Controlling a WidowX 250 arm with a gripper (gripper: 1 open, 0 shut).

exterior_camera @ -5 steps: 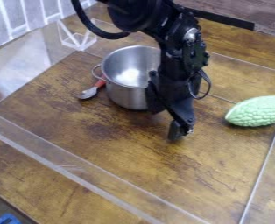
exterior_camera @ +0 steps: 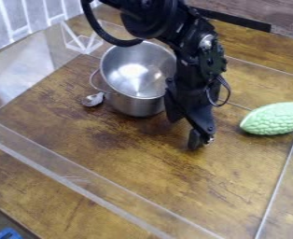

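Observation:
A black arm reaches down from the top of the view to my gripper (exterior_camera: pixel 194 129), which is low over the wooden table just to the right of a steel pot (exterior_camera: pixel 134 73). The gripper stands open, with nothing visible between its fingers. A silver spoon (exterior_camera: pixel 91 99) lies at the pot's left side, partly hidden by it. A pale green corn-shaped object (exterior_camera: pixel 270 119) lies on the table to the right of the gripper, apart from it.
The wooden table (exterior_camera: pixel 112 177) is bare in front and at the lower left. Clear strips or edges run along its left and right. A white brick wall stands beyond the back left corner.
The arm and gripper have shifted slightly to the right. Less of the spoon's red part shows beside the pot, which appears slightly shifted.

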